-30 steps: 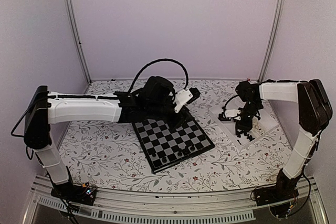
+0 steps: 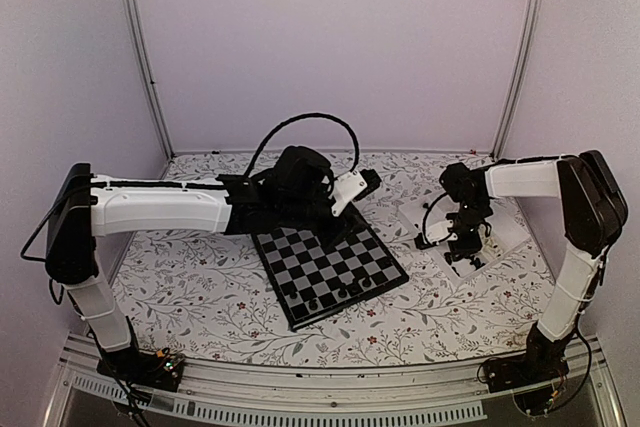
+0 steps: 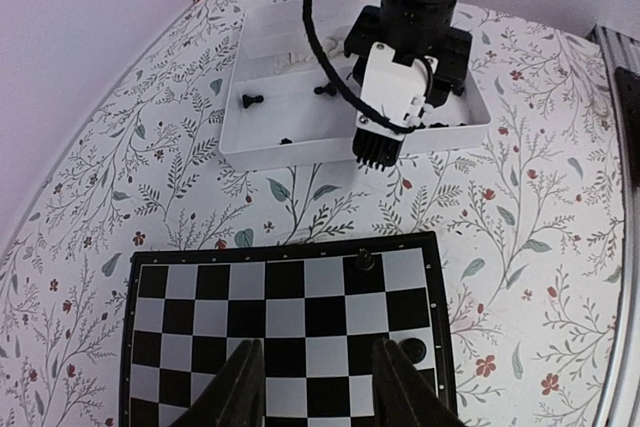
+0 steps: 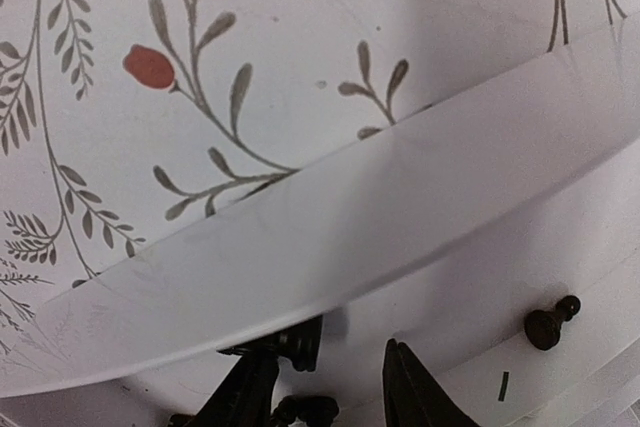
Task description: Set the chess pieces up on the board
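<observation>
The chessboard (image 2: 320,267) lies mid-table with several dark pieces along its near edge; in the left wrist view a dark piece (image 3: 413,350) stands on it. My left gripper hangs above the board, fingers apart and empty. My right gripper is open low in the white tray (image 3: 280,152) at the right. Close by its fingers lie dark pieces (image 4: 300,342), partly hidden; a dark pawn (image 4: 548,325) lies farther right.
The tray also holds pale pieces at its right side. The flowered table is clear left of the board and in front of it; walls bound the sides and back.
My right arm has moved toward the front and slightly left over the tray. The left arm looks unchanged.
</observation>
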